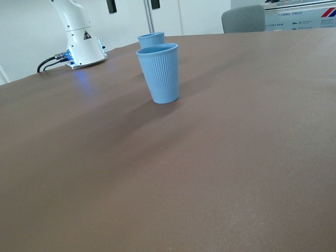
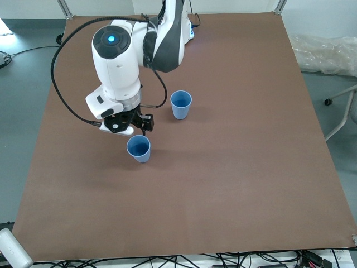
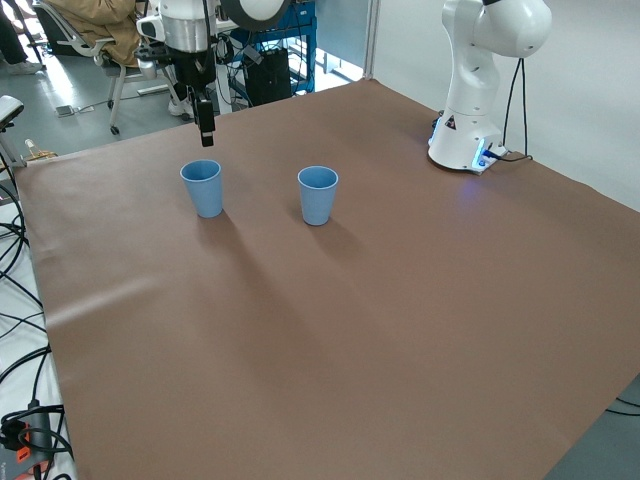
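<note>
Two light blue ribbed cups stand upright on the brown table: a nearer cup (image 2: 138, 149) and a farther cup (image 2: 181, 105) in the left camera view. In the right view they are a left cup (image 3: 201, 188) and a right cup (image 3: 317, 195). My gripper (image 2: 144, 132) hangs above and just behind the nearer cup, apart from it in the right view (image 3: 207, 137). Its dark fingers show at the top edge of the top view, above the cups. Whether it is open or shut is unclear from the side views; in the top view two separated dark tips show.
My white arm (image 3: 465, 110) stands at the table edge in the right view. Cables (image 2: 268, 257) run along the near edge. The rest of the brown table (image 2: 234, 178) is clear.
</note>
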